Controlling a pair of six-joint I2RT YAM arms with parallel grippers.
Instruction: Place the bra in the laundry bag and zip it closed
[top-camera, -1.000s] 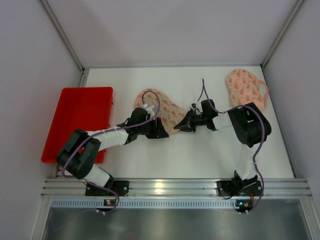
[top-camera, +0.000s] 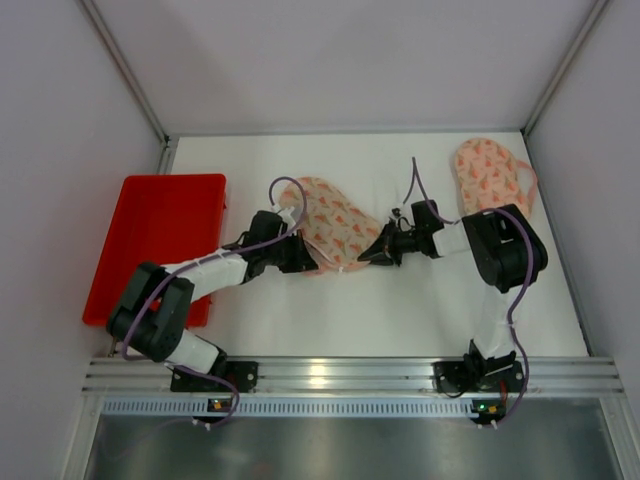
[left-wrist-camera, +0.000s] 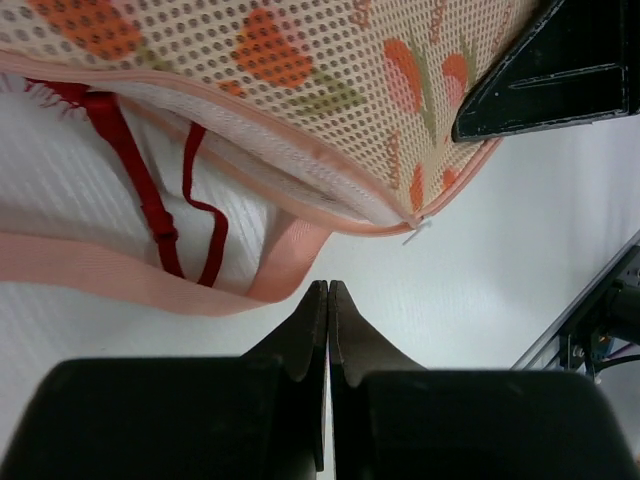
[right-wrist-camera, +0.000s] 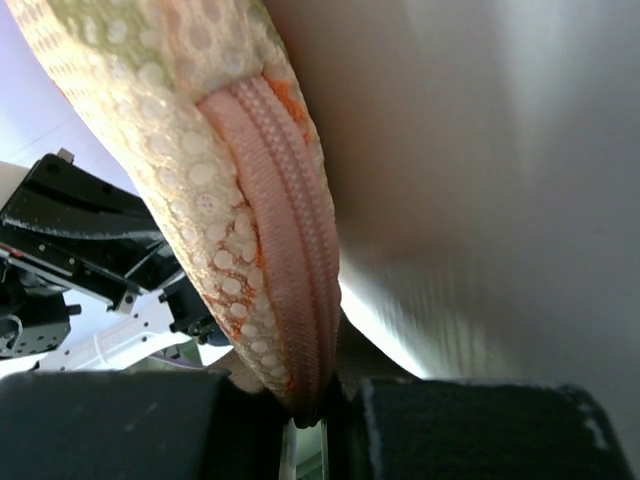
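Note:
The laundry bag (top-camera: 335, 215), pale mesh with an orange print, lies between my arms. Its near corner is pinched in my right gripper (top-camera: 365, 259), which is shut on the fabric by the zip band (right-wrist-camera: 290, 210). At the bag's near edge, my left gripper is shut with nothing between its fingers. Ahead of it the zipper edge gapes, and dark red bra straps (left-wrist-camera: 130, 165) show at the opening above a peach loop (left-wrist-camera: 130, 285). A small zipper pull (left-wrist-camera: 417, 231) sits near the corner beside the right gripper's finger. Most of the bra is hidden.
A red bin (top-camera: 160, 240) stands at the left. Another bag with the same print (top-camera: 490, 175) lies at the back right. White table (top-camera: 400, 320) is clear in front of the arms.
My left gripper has moved left along the bag's near edge. Its fingers closed without catching the small zipper pull near the bag's corner. The right gripper and the bag have shifted slightly to the right.

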